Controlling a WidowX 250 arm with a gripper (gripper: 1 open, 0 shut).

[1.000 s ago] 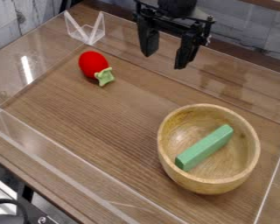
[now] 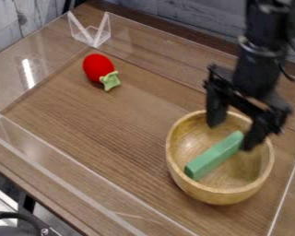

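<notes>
My gripper (image 2: 227, 115) is open, its dark fingers hanging over the back part of a large tan bowl (image 2: 182, 155) at the lower right. A green stick-like object (image 2: 212, 157) lies diagonally in the bowl, just below the fingers. The arm rises out of the top right of the view and covers part of the table behind the bowl.
A red object with a green top (image 2: 100, 69) lies on the wooden table (image 2: 76, 157) at the upper left. A small clear plastic V-shaped piece (image 2: 86, 29) stands behind it. The left and middle of the table are otherwise clear.
My gripper has moved down and to the right, from the upper middle of the table to over the bowl. The objects on the table look unmoved.
</notes>
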